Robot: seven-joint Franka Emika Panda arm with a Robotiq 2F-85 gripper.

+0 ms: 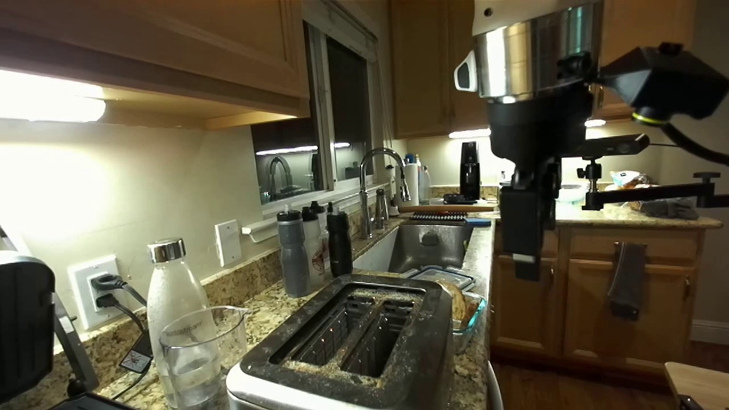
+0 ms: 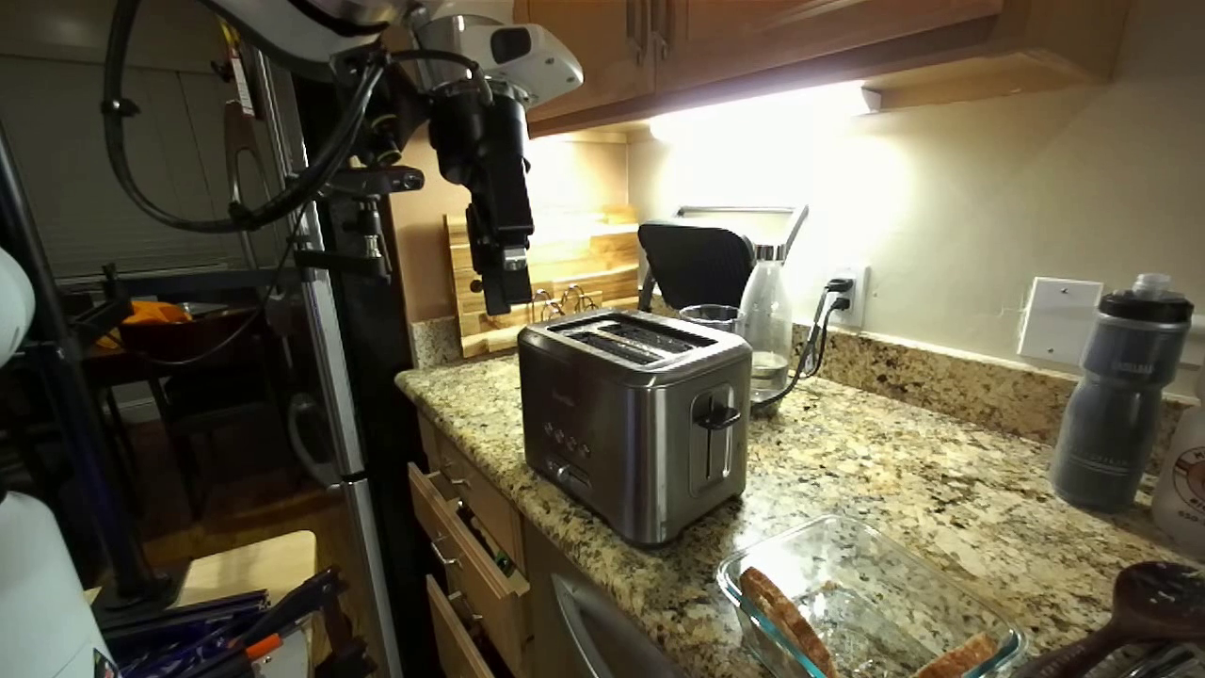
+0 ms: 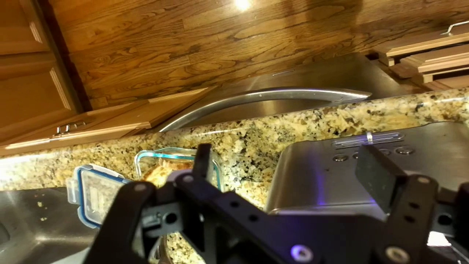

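Observation:
My gripper stands open with nothing between its fingers. It hangs in the air above the floor side of the counter edge, higher than the toaster, as exterior view 1 shows. The steel toaster stands on the granite counter, and both of its top slots look empty in exterior view 1. Beyond it is a glass container with a teal rim. Bread slices lean inside that container, apart from my gripper. In the wrist view the container is partly hidden behind a finger.
A blue-edged lid lies by the sink. Several bottles stand along the wall. A glass carafe and a measuring cup are beside the toaster. Drawers below the counter stand pulled out.

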